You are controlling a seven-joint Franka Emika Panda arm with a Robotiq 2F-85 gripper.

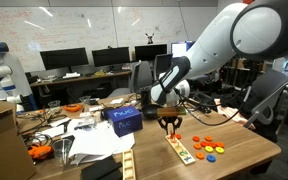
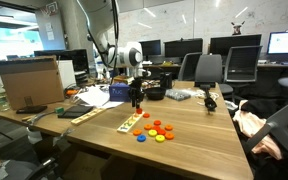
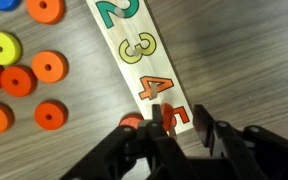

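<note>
A pale wooden number board (image 3: pixel 139 55) lies on the table, with 2, 3, 4 and 5 showing in the wrist view. My gripper is over the 4–5 end, its two dark fingers apart. A small red piece (image 3: pixel 167 117) shows beside the left finger at that end, partly covered; whether it sits on a peg cannot be told. In exterior view 1 the gripper (image 1: pixel 171 127) points down just above the board's far end. An orange-red disc (image 3: pixel 132 121) lies beside the board, partly hidden by the gripper.
Several loose red, orange, yellow and blue discs (image 2: pixel 160 130) are spread on the table beside the board. A blue box (image 1: pixel 125 121) stands to the left in exterior view 1. Another wooden strip (image 1: pixel 129 165) lies nearer the front. The table's right front is clear.
</note>
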